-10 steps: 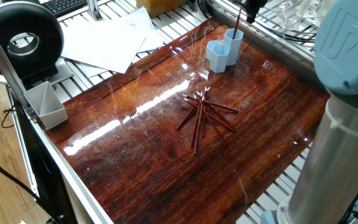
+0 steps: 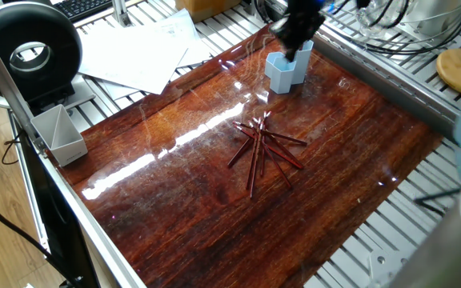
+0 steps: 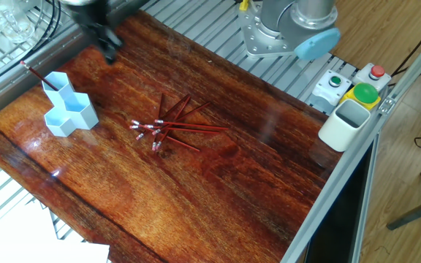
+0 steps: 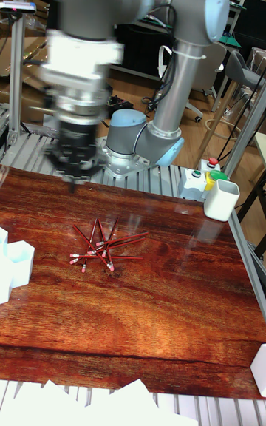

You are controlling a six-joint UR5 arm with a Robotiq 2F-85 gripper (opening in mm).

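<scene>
Several dark red pencils (image 3: 185, 126) lie crossed in a loose pile mid-table, their white-banded ends bunched together. A light blue holder of three joined hexagonal cups (image 3: 68, 106) stands upright near the table's edge. One pencil (image 3: 38, 75) leans in its upper-left cup in exterior view 2, its upper end poking out past the rim. My gripper (image 3: 110, 55) hangs over the table near that holder, apart from the pencil and the pile. In exterior view 3 the gripper (image 4: 72, 177) is motion-blurred, so its fingers are unclear; I make out no pencil in it.
A white square cup (image 3: 344, 124) stands at the table's edge, close to the button boxes (image 3: 368, 88). Another white container (image 2: 59, 134) sits at the left corner in exterior view 1. Papers (image 2: 138, 54) lie off the table. Much of the wooden tabletop (image 2: 190, 216) is bare.
In exterior view 1 my gripper has shifted left and now covers the standing pencil's place. The blue arm joint has swung right, mostly out of view. Holder and pile have stayed put.
</scene>
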